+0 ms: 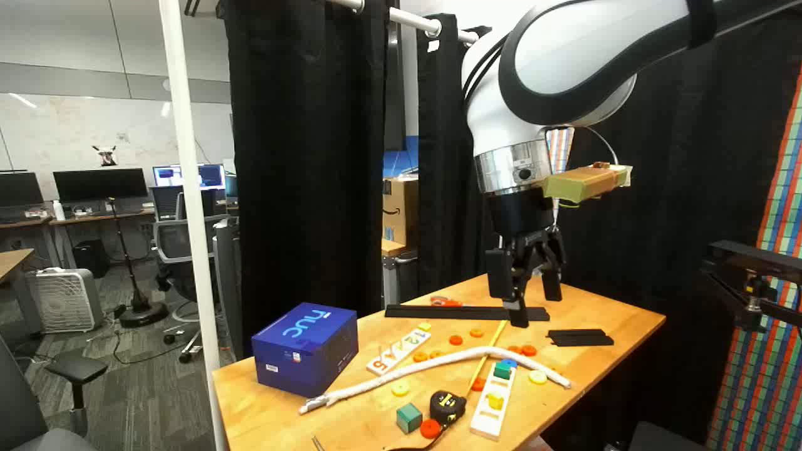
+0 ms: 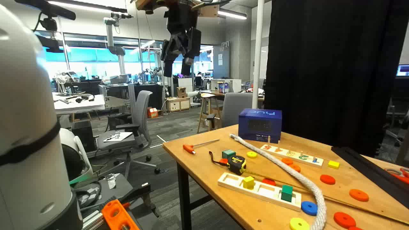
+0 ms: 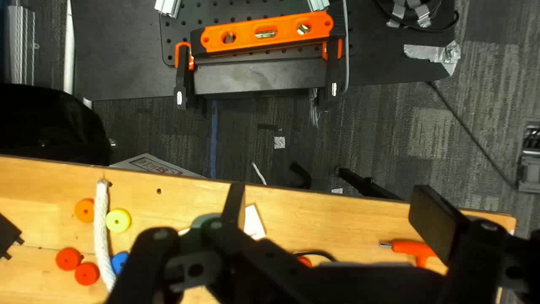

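High over the wooden table (image 1: 353, 409), my gripper (image 1: 537, 297) is open with nothing between its fingers. In the wrist view the gripper spreads its two black fingers wide above the table's edge, covering part of the tabletop. A white rope (image 2: 291, 173) curves across the table. Beside it lies a wooden tray (image 2: 263, 193) bearing a yellow block (image 2: 249, 182) and a green block (image 2: 286, 193). A tape measure (image 2: 236, 164) rests near another green block (image 2: 228, 153). The number board (image 2: 293, 155) with pegs lies by the blue box (image 2: 259, 125).
Orange, yellow and blue rings are scattered about, among them an orange ring (image 2: 358, 195). An orange-handled hex driver (image 2: 189, 148) lies near one corner. A long black bar (image 1: 451, 312) and scissors (image 1: 445, 301) lie along the curtain side. The blue box stands tallest on the table.
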